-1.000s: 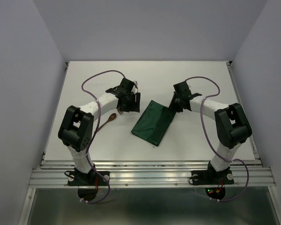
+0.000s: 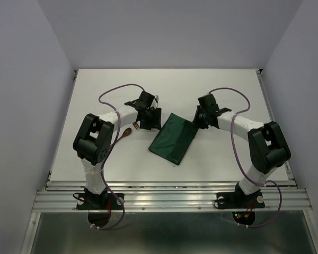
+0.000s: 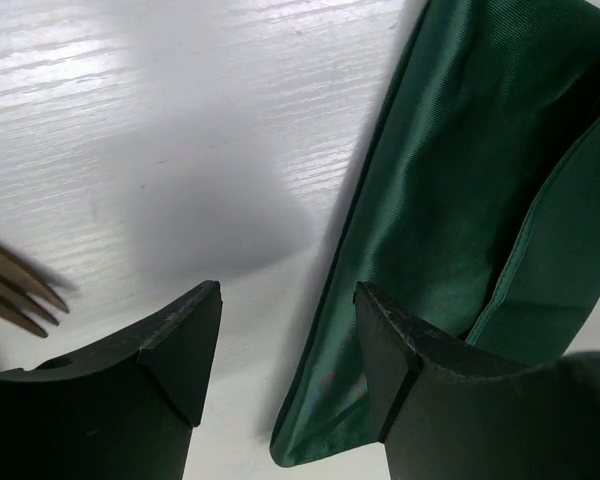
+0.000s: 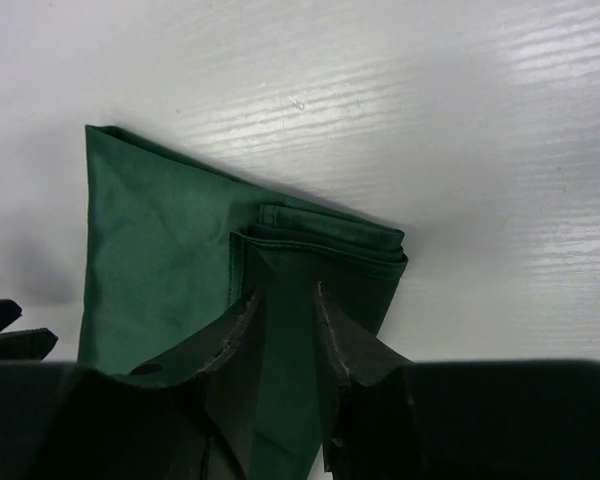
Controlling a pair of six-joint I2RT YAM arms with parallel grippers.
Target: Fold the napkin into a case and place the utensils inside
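The green napkin (image 2: 174,138) lies folded into a slanted rectangle at mid-table, with a lengthwise fold edge down its middle. My left gripper (image 2: 152,127) is open by its left edge; in the left wrist view one finger (image 3: 380,335) overlaps the napkin and the other is over bare table. At the far right corner is my right gripper (image 2: 198,126), partly open. Its fingertips (image 4: 325,300) appear over the folded layers (image 4: 325,235), with a narrow gap between them; contact cannot be judged. Left of the napkin are a wooden spoon (image 2: 127,132) and a fork (image 3: 12,287), partly hidden by the left arm.
Bare white table (image 2: 175,87) stretches behind the napkin and in front of it. The left gripper's dark fingers (image 4: 18,345) show at the left edge of the right wrist view. A metal rail (image 2: 164,196) runs along the front.
My left gripper has shifted slightly right, towards the napkin. The napkin looks unmoved.
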